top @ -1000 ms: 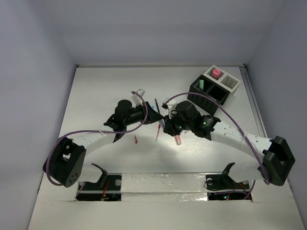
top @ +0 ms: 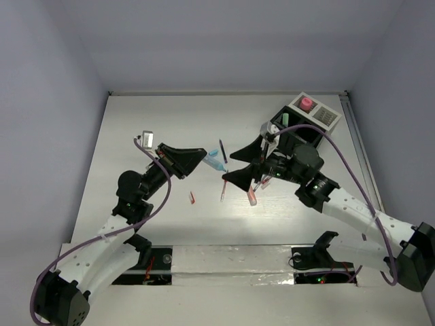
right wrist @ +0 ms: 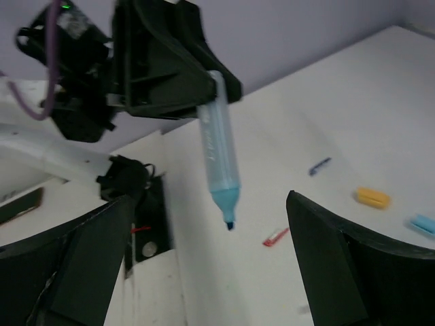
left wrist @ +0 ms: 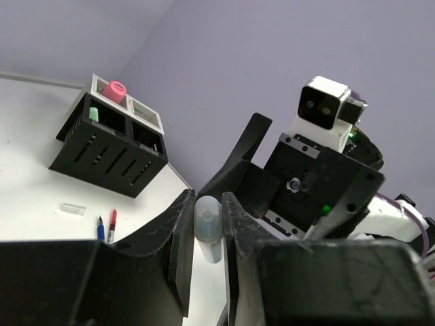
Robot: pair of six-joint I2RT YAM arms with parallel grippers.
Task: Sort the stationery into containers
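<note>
A light blue pen-like item point(top: 215, 162) sticks out from my left gripper point(top: 204, 155), which is shut on one end of it. In the right wrist view the blue item point(right wrist: 219, 149) hangs at a slant, its dark tip free. My right gripper point(top: 227, 167) is open, facing that tip, with clear space between its fingers. The left wrist view shows the item's rounded end point(left wrist: 208, 217) pinched between the left fingers. A black and white container point(top: 299, 122) at the back right holds a pink thing point(top: 306, 103) and a green thing point(top: 285, 119).
Loose on the table lie a red pen point(top: 223, 191), a dark pen point(top: 223, 151), a small red piece point(top: 192, 197), a salmon-coloured item point(top: 251, 196) and several others. The table's left side has a few small items on it.
Both grippers were close together around the blue item. The right fingers have opened, and the left gripper has moved left with the item, leaving a gap between the two.
</note>
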